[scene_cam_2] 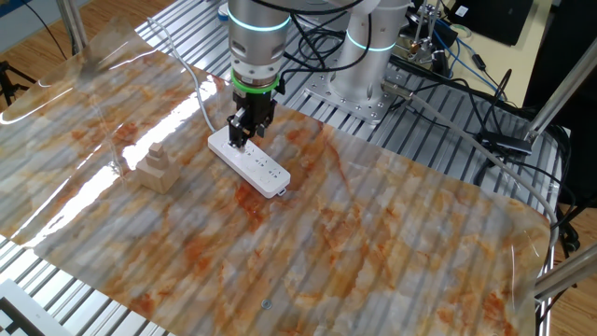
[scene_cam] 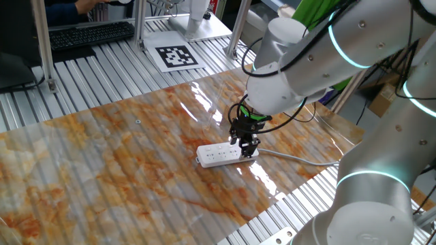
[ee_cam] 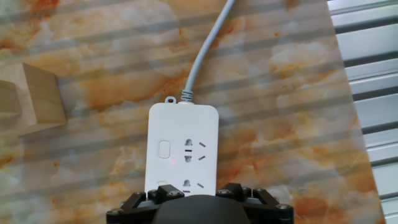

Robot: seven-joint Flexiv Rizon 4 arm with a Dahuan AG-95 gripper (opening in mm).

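Note:
A white power strip [scene_cam: 219,154] lies flat on the marbled sheet, its grey cord [ee_cam: 205,55] leaving one end. Over the strip's cord end stands my black gripper [scene_cam: 246,148], pointing down, its tips at or just above the top face; I cannot tell whether they touch. In the wrist view, the gripper shows its fingers apart at the lower edge, with part of the strip visible between them. Sockets, a switch and a small reddish light show on the strip [ee_cam: 181,140]. The gripper hides part of its top in the exterior views.
A pale wooden block [scene_cam_2: 157,171] sits beside the strip, apart from it. Most of the marbled sheet [scene_cam_2: 373,243] is bare. A printed marker sheet [scene_cam: 176,57] and a keyboard [scene_cam: 92,35] lie beyond it.

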